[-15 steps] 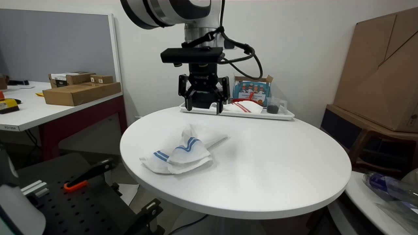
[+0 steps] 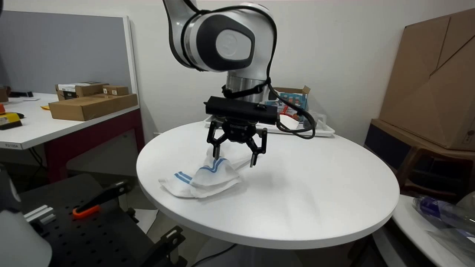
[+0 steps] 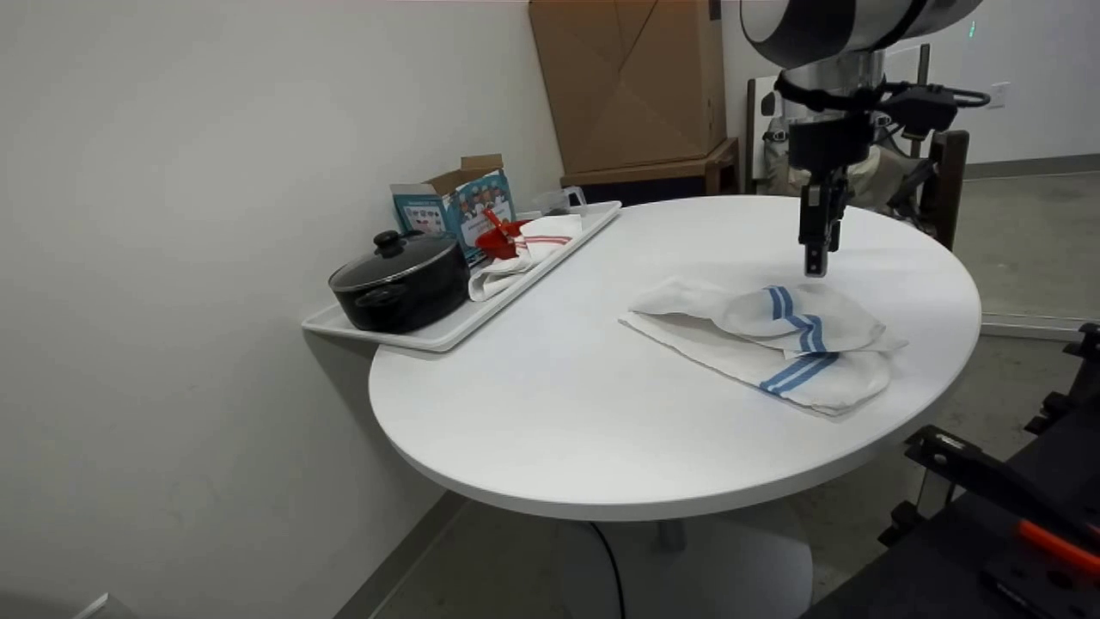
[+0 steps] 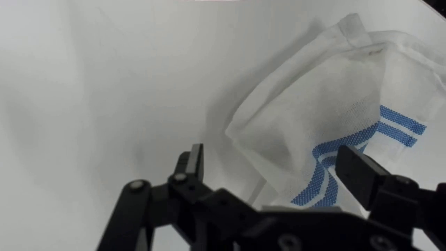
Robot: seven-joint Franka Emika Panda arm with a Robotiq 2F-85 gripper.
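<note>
A white cloth with blue stripes (image 2: 202, 180) lies loosely folded on the round white table (image 2: 320, 191), toward its left side in exterior view 1. My gripper (image 2: 234, 163) hangs over the cloth's edge with its fingers spread wide and nothing between them. In exterior view 2 the gripper (image 3: 816, 266) points down just above the cloth (image 3: 711, 346). The wrist view shows one finger (image 4: 194, 163) over bare table and the other over the blue stripes of the cloth (image 4: 301, 117). Whether a fingertip touches the fabric, I cannot tell.
Along the wall, a white tray (image 3: 461, 332) carries a black lidded pot (image 3: 397, 289), an open box (image 3: 479, 211), a red item (image 3: 500, 242) and a red-striped cloth (image 3: 546, 235). Bare table spreads to the right of the blue-striped cloth in exterior view 1.
My gripper has come down and slightly right in exterior view 1, from high above the table's far side to just over the cloth. It stays open; the cloth looks unmoved.
</note>
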